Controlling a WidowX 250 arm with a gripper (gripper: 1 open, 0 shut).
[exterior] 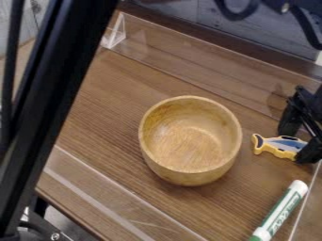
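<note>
A small yellow and blue fish-shaped toy (276,146) lies on the wooden table at the right. My black gripper (303,132) is low at the right edge, over and beside the toy's right end, partly cut off by the frame. Whether its fingers are open or closed on the toy cannot be made out. Left of the toy stands a wooden bowl (190,140), empty.
A white and green marker (280,211) lies at the lower right. A clear plastic piece (113,30) is at the back left. The table's left is free. A dark frame runs down the left side.
</note>
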